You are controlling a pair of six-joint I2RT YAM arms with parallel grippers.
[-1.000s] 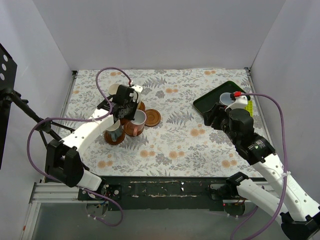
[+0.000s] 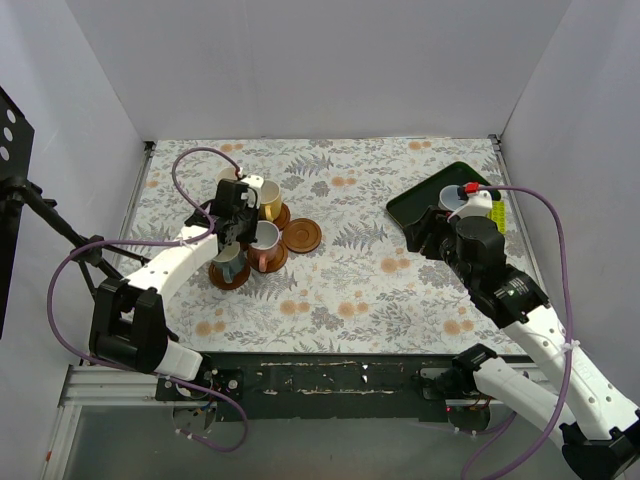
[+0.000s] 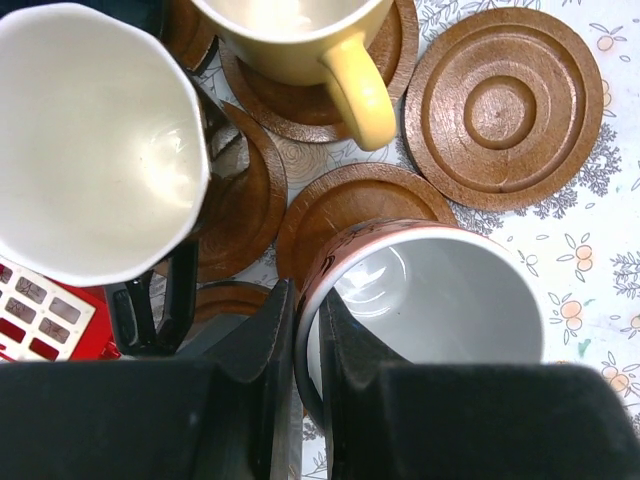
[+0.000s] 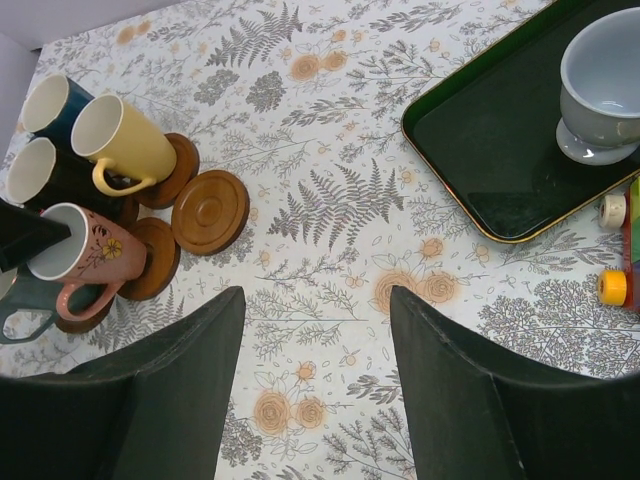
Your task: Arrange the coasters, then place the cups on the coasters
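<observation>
A pink cup with a white inside [image 3: 440,295] has its rim between the fingers of my left gripper, which is shut on it. In the right wrist view this pink cup [image 4: 108,250] leans at a tilt, overlapping the edge of a wooden coaster [image 4: 152,258]. Whether its base touches that coaster is hard to tell. To its upper right lies an empty round coaster [image 3: 503,108]. My right gripper stands open over the right side of the table, nothing between its fingers.
Yellow [image 4: 122,140], black [image 4: 55,175], blue [image 4: 57,105] and grey-green cups [image 2: 230,262] crowd around the pink one. A green tray [image 2: 432,193] with a white cup [image 2: 452,199] stands at the right. The table's middle is clear.
The left gripper has moved left with the pink cup, bringing it closer to the row of cups and coasters. My right arm has stayed almost still.
</observation>
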